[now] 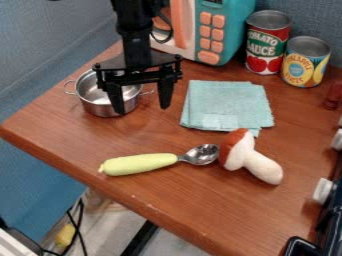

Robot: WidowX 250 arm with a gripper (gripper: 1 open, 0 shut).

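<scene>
The black gripper (140,96) hangs over the steel pot (96,98) at the back left, its two fingers apart, one over the pot and one just right of it; no object shows held between them. A metal spoon with a pale yellow-green handle (134,164) lies at the front. A toy mushroom (259,166) lies to its right, and a folded light-blue cloth (225,105) lies behind.
A teal toy microwave (214,25), a tomato sauce can (266,45) and a yellow-label can (305,65) stand at the back. Black appliances (321,220) line the right edge. The table's front left (67,135) is clear.
</scene>
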